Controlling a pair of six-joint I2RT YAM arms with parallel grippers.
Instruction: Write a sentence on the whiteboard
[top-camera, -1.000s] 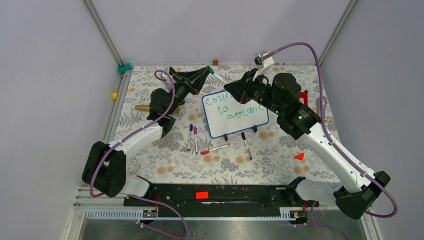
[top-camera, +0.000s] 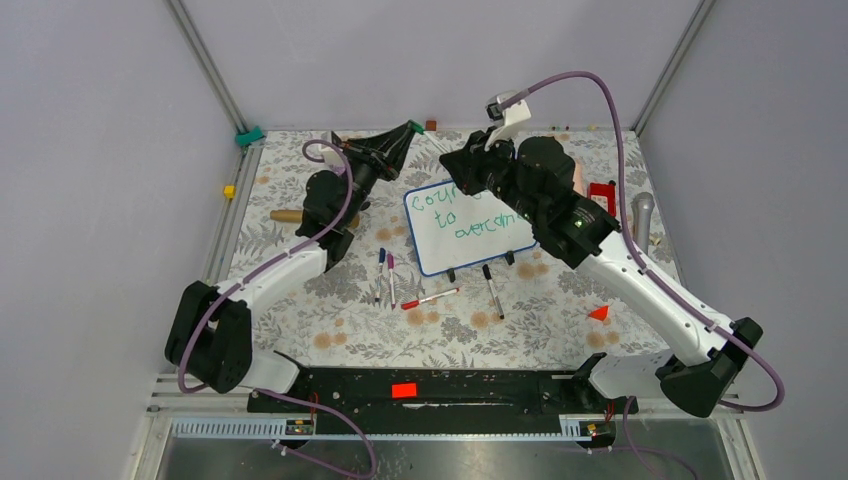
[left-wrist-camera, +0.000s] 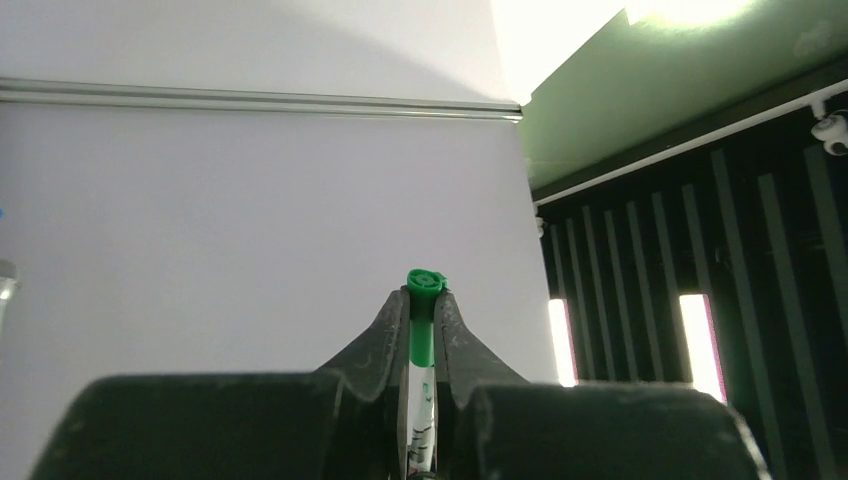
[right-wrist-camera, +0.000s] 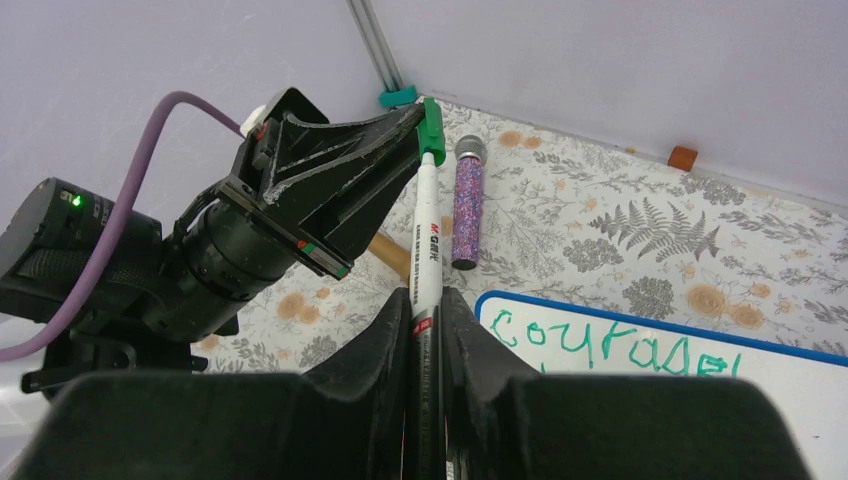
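Note:
Both grippers meet in the air above the back of the table. My left gripper is shut on the green cap (left-wrist-camera: 423, 290) of a marker; my right gripper is shut on the white barrel (right-wrist-camera: 427, 230), whose top end reaches that cap. In the top view the whiteboard (top-camera: 450, 245) lies below them with green handwriting, "to" and a word starting "overc" readable, the top line starting "cou"; the right arm covers part of it. In the right wrist view the top line reads roughly "courage", partly cut off.
Several loose markers (top-camera: 430, 298) lie in front of the board. A sparkly microphone (right-wrist-camera: 467, 210) and a wooden object (top-camera: 285, 216) lie at the left back. A red object (top-camera: 602, 197) and a silver one (top-camera: 643, 220) are at the right. The front middle of the cloth (top-camera: 450, 345) is mostly clear.
Both grippers have risen slightly toward the back in the top view, the right arm more, shifting left and up with the marker. The board and loose markers look unchanged.

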